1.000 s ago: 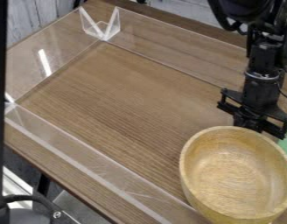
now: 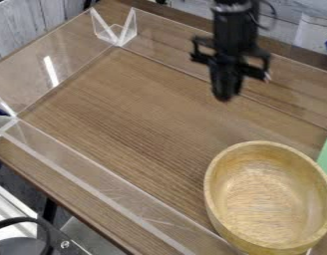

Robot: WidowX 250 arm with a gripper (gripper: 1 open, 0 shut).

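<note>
My gripper (image 2: 226, 78), a dark, motion-blurred shape, hangs over the upper middle of the wooden table (image 2: 127, 120), towards the back. The blur hides its fingers, and nothing held can be made out. A large tan bowl (image 2: 266, 199) stands at the front right, well below and apart from the gripper.
A green object (image 2: 325, 174) is at the right edge beside the bowl. Clear plastic pieces (image 2: 116, 25) are at the back left, and clear strips run along the table's sides. The middle and left of the table are otherwise free.
The gripper has moved up and away from the right side behind the bowl to the back middle of the table. The bowl stays in place.
</note>
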